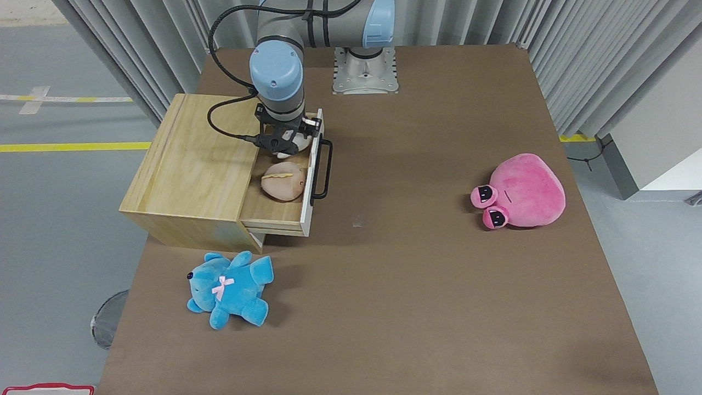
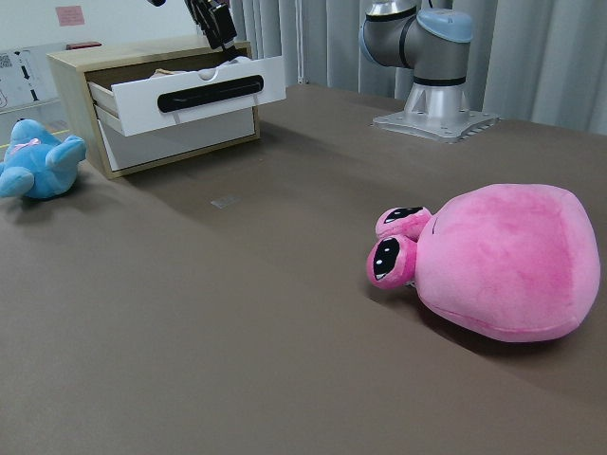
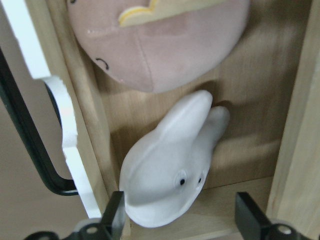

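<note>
A white long-eared plush (image 3: 165, 170) lies inside the pulled-out drawer (image 1: 270, 214) of the wooden cabinet (image 1: 184, 158), beside a round pinkish-beige plush (image 1: 283, 183). My gripper is over the white plush at one end of the drawer, its fingers open and apart on either side of the plush's lower part. In the left view the gripper is just above the drawer front, which largely hides the drawer's contents.
A blue teddy bear (image 1: 237, 293) lies in front of the cabinet. A pink plush (image 1: 526, 194) lies at the right of the table. The middle of the table is clear.
</note>
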